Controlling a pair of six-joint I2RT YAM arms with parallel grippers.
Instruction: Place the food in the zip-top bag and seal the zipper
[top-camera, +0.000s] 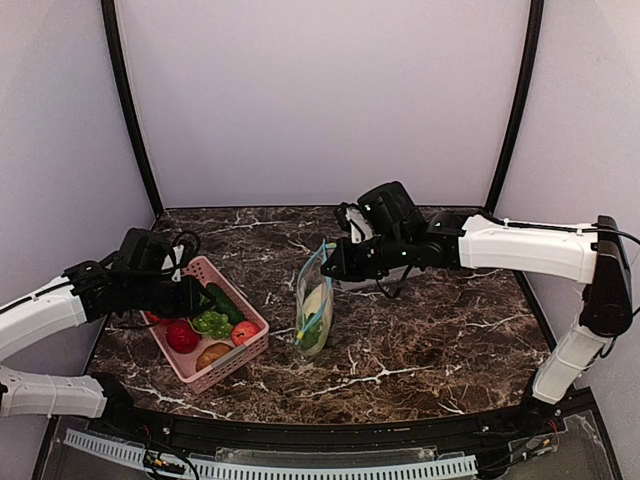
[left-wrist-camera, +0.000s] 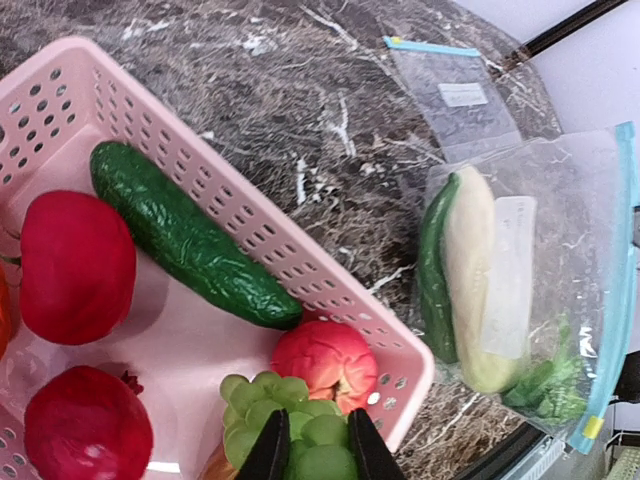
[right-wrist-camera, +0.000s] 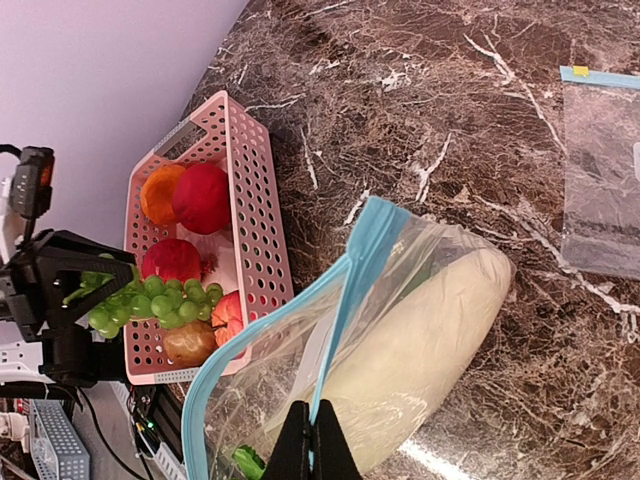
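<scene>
Green grapes (right-wrist-camera: 165, 303) hang from my left gripper, which is shut on them above the pink basket (right-wrist-camera: 262, 215). Standing on the table, the clear zip bag (top-camera: 312, 310) has a blue zipper edge and is open at the top. My right gripper is shut on that edge (right-wrist-camera: 340, 330). Inside the bag show a pale long vegetable (left-wrist-camera: 468, 265), a green curved one (left-wrist-camera: 436, 280) and some leafy green (left-wrist-camera: 550, 385).
Still in the basket are a cucumber (left-wrist-camera: 190, 235), a red pepper (left-wrist-camera: 78, 265), a pomegranate (left-wrist-camera: 88, 425) and a red wrinkled fruit (left-wrist-camera: 325, 360). Another flat bag (right-wrist-camera: 605, 170) lies at the back. The table right of the standing bag is clear.
</scene>
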